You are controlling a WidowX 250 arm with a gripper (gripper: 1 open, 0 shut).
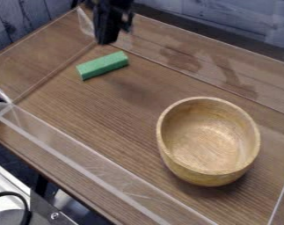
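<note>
A green rectangular block [103,65] lies on the wooden table [97,123] at the upper left. Above and beyond it, at the top edge of the view, the dark, blurred gripper [105,26] hangs raised and apart from the block; its fingertips are faint, and whether they are open or shut is unclear. A wooden bowl [207,171] sits at the lower right.
The middle and left of the table are otherwise clear. A black cable [18,198] shows at the lower left corner, beyond the table's edge.
</note>
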